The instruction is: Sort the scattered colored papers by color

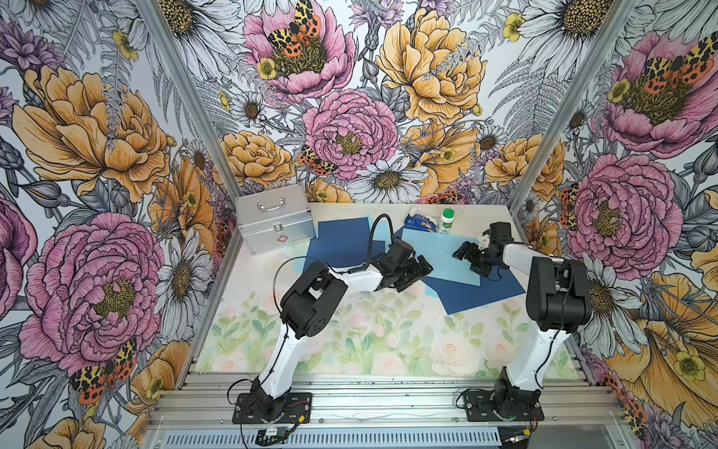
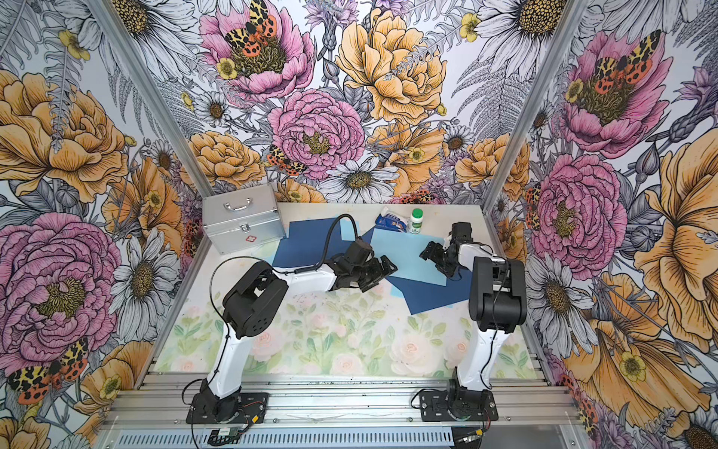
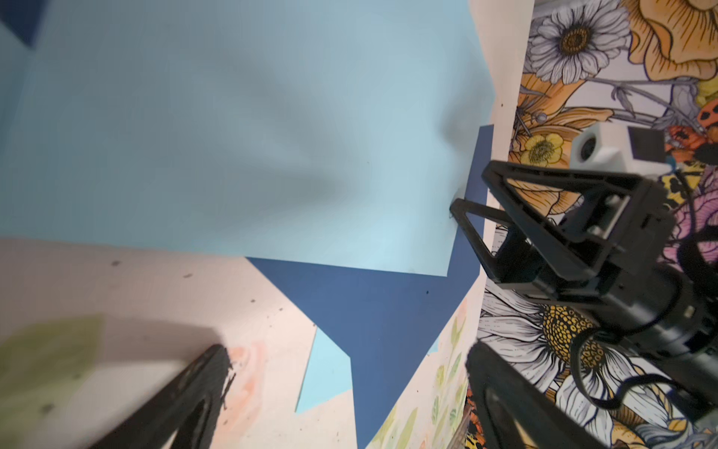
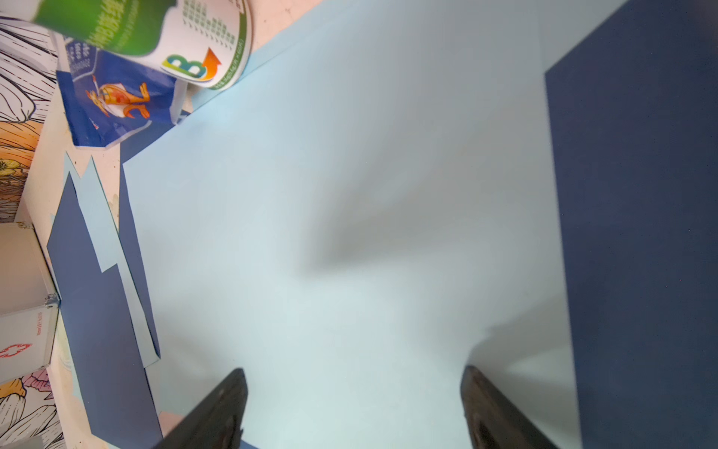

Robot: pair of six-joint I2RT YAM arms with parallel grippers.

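A large light blue sheet [image 1: 437, 250] lies across the table's back right, over a dark blue sheet [image 1: 467, 298] that shows along its right and front edges. More dark blue paper [image 1: 340, 238] lies at the back left, with light blue strips [image 4: 104, 217] showing beside it. A light blue corner [image 3: 327, 372] peeks from under the dark blue in the left wrist view. My left gripper [image 1: 417, 272] stands open near the light blue sheet's front left edge, its fingers empty. Over that sheet's right part hangs my right gripper, also open and empty.
A silver case [image 1: 275, 220] stands at the back left. Behind the light blue sheet are a blue packet [image 2: 391, 222] and a white bottle with a green cap [image 2: 416, 220]. The flowered front of the table [image 1: 359, 336] is bare.
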